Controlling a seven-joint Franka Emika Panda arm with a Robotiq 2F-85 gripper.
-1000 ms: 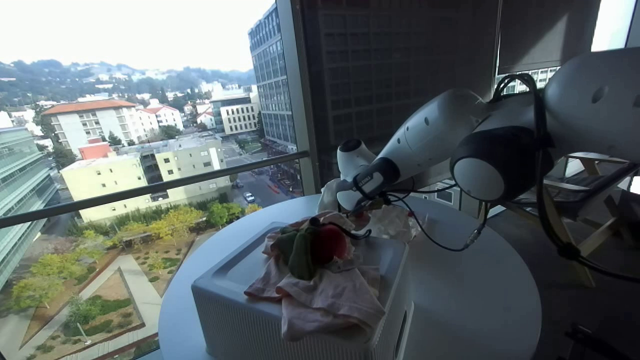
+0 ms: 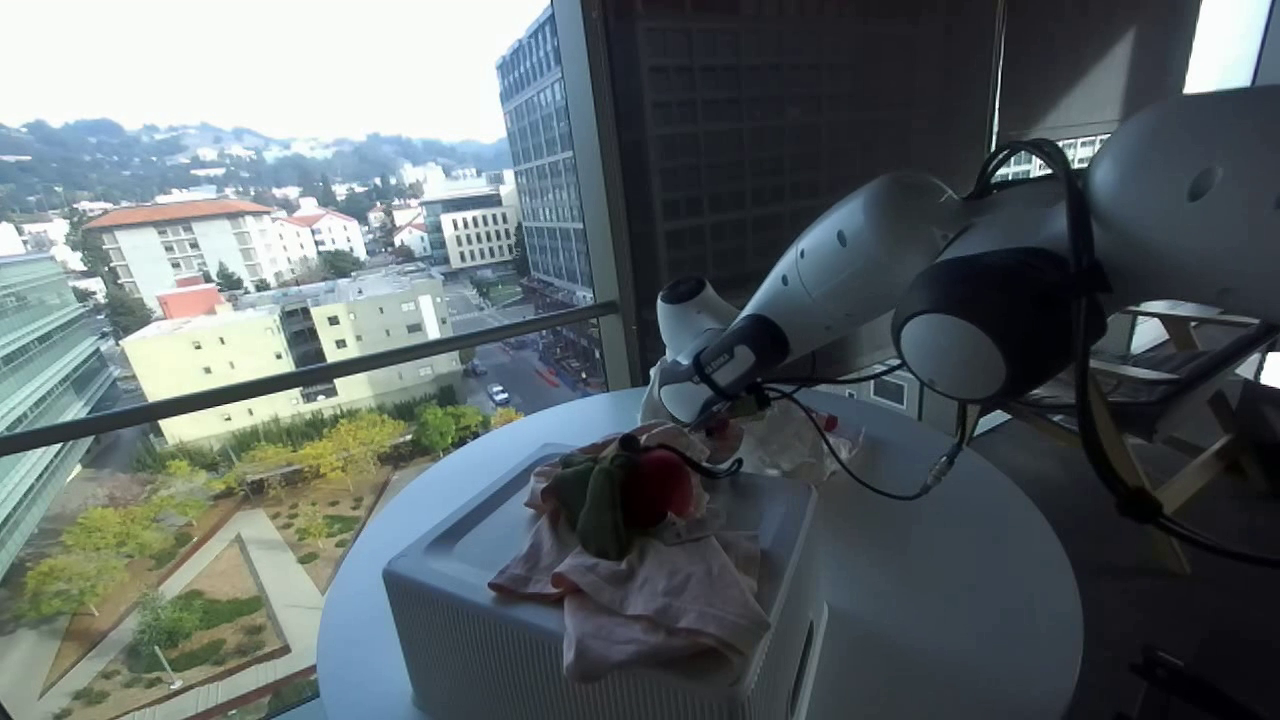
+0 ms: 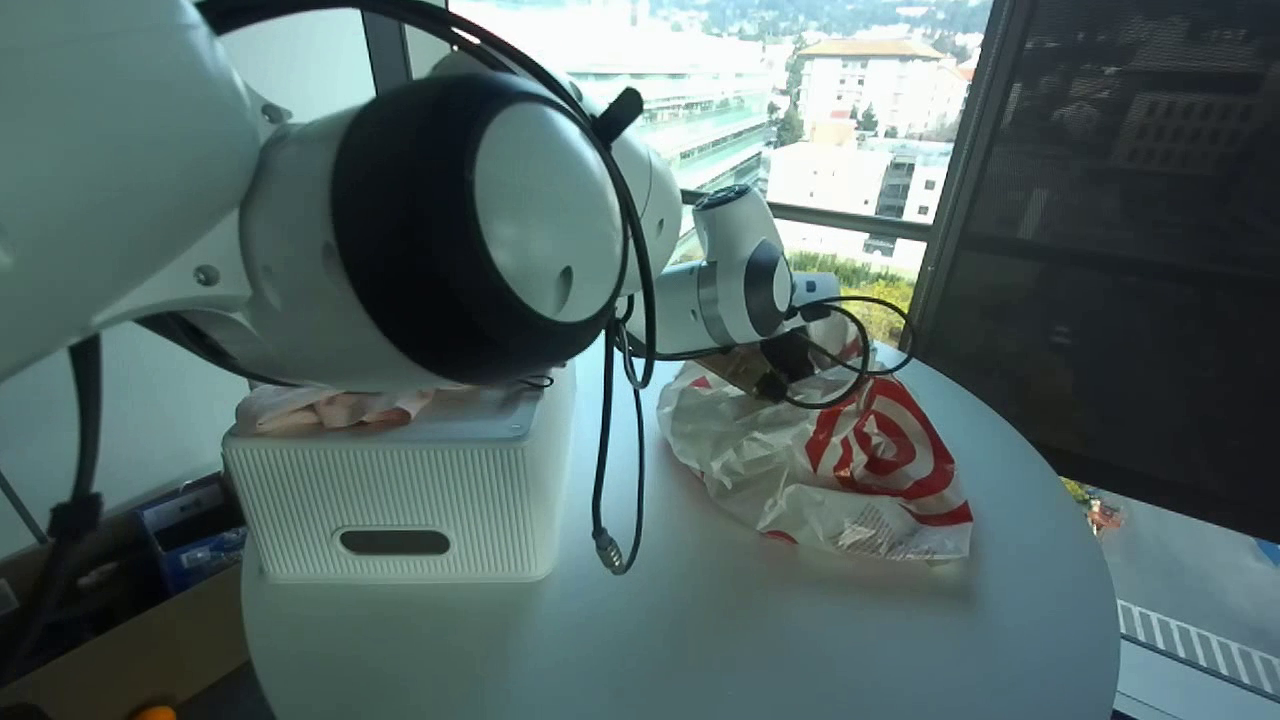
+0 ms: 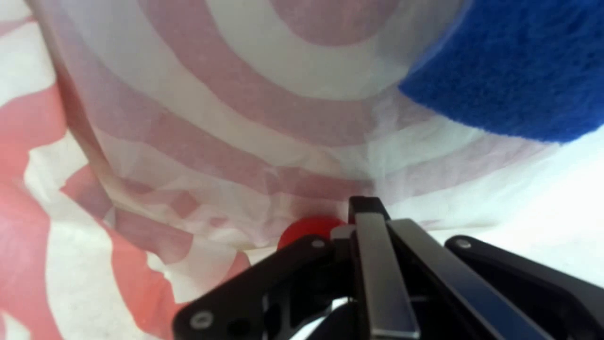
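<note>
A white plastic bag with red rings [image 3: 858, 468] lies crumpled on the round table in the second exterior view. My gripper is shut, and its tips are hidden behind the arm and bag there. The wrist view shows the gripper with its fingers together and nothing visible between them, close against the bag's translucent film [image 4: 238, 136]. Beside the fingertips is a small round red thing [image 4: 308, 227], partly covered. A fuzzy blue piece [image 4: 515, 73] shows at the upper right, apart from the fingers.
A white ribbed box [image 2: 504, 648] stands upside down on the table, with pink cloth [image 2: 672, 600], a green soft item [image 2: 594, 504] and a red one [image 2: 660, 486] on top. Cables loop from the arm. Bare tabletop [image 3: 744, 636] lies in front of the bag.
In the first exterior view my wrist has shifted slightly left. The bag behind the box spreads a little farther right. The items on the box have stayed put.
</note>
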